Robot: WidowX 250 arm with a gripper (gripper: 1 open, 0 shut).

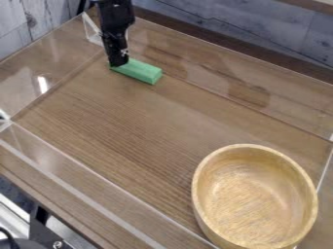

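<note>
A green rectangular block (pixel 136 71) lies on the wooden table at the upper left of the camera view. My black gripper (pixel 119 56) hangs just above its left end, coming down from the top edge. Its fingertips are small and dark here, and I cannot tell whether they are open or shut.
A large round tan bowl (pixel 252 195) sits at the lower right. The middle and upper right of the wooden table (pixel 156 146) are clear. Grey panels (pixel 260 29) border the table at the back, with a wall along the left.
</note>
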